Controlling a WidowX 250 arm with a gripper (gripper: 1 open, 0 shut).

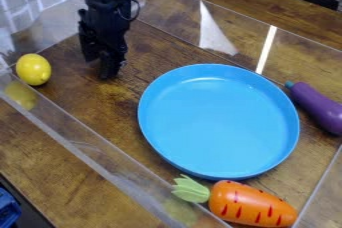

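My black gripper (104, 52) hangs low over the wooden floor of a clear-walled tray at the upper left. It is dark, and I cannot tell how wide its fingers stand or whether anything is between them. A yellow lemon (34, 69) lies to its left, against the tray's left side. A large empty blue plate (218, 117) fills the right middle. A purple eggplant toy (315, 106) lies at the right, and an orange carrot toy (247, 203) with a green top lies along the bottom.
The clear tray wall (100, 162) runs along the lower left. Bare wood is open between the lemon and the plate, and at the top behind the plate. A dark blue object shows at the bottom left corner.
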